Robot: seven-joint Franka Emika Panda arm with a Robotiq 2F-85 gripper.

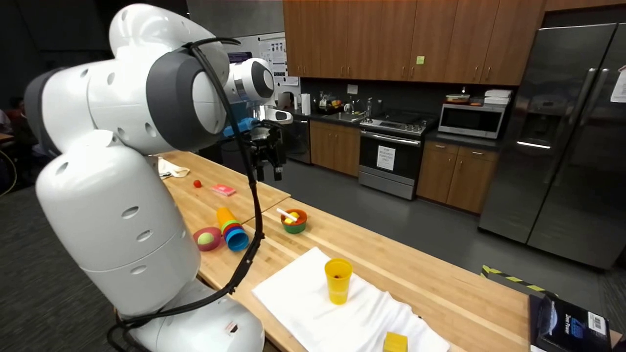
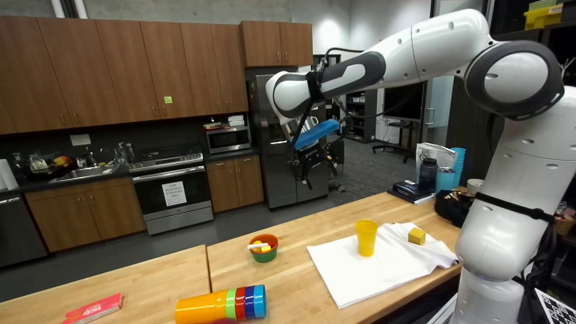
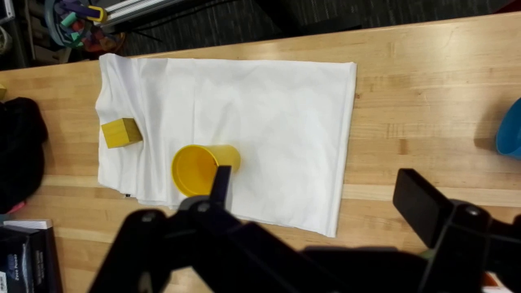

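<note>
My gripper is open, its black fingers wide apart with nothing between them. In exterior view 2 the gripper hangs high above the table, in front of the fridge. A yellow cup stands upright on a white cloth. Something small and dark shows inside the cup; what it is I cannot tell. On the rumpled end of the cloth sits a yellow block. Part of the cup lies behind one finger in the wrist view.
An orange-and-green bowl holds yellow pieces and a white stick. Stacked coloured cups lie on their side near a pink bowl with a ball. A red packet lies farther off. A black box occupies one table end.
</note>
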